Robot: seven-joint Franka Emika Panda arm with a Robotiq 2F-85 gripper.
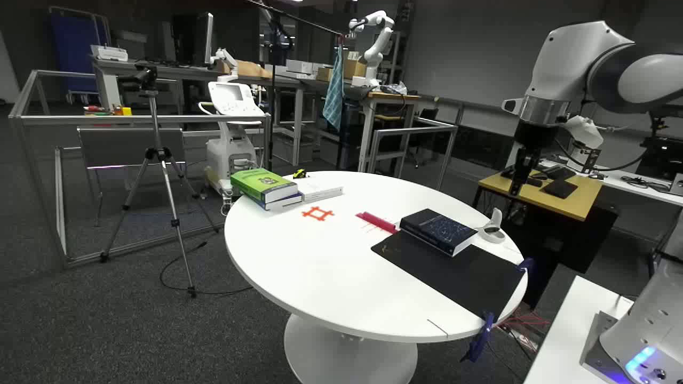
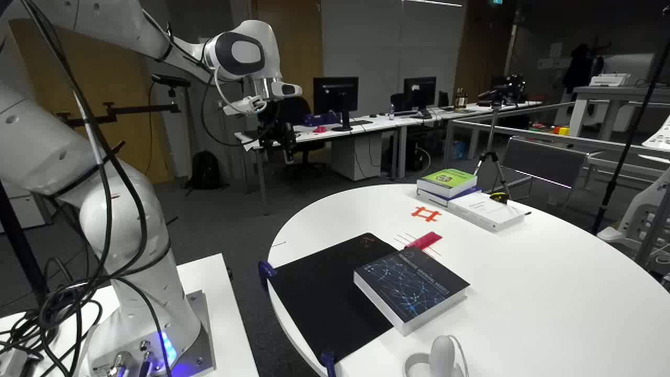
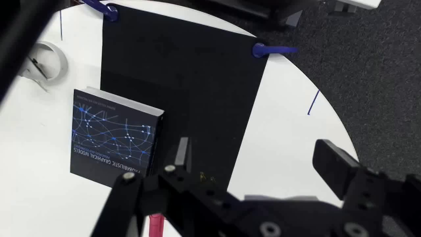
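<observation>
My gripper stands open above the table, its fingers wide apart with nothing between them. In exterior view 1 the gripper (image 1: 519,173) hangs high on the right; exterior view 2 has the gripper (image 2: 280,141) at upper left, well clear of the tabletop. A thick dark book with a blue network pattern (image 2: 411,284) lies partly on a black mat (image 3: 179,79). Across the table, a green book (image 1: 263,185) rests on a blue one (image 1: 283,201), beside a white book (image 2: 488,210).
Blue clamps (image 3: 272,50) pin the mat at the table's edge. Near the dark book are a red strip (image 1: 378,222) and a white ring-shaped controller (image 3: 49,63). An orange frame-like shape (image 2: 426,214) lies farther across. Much of the white round table (image 1: 307,256) is bare.
</observation>
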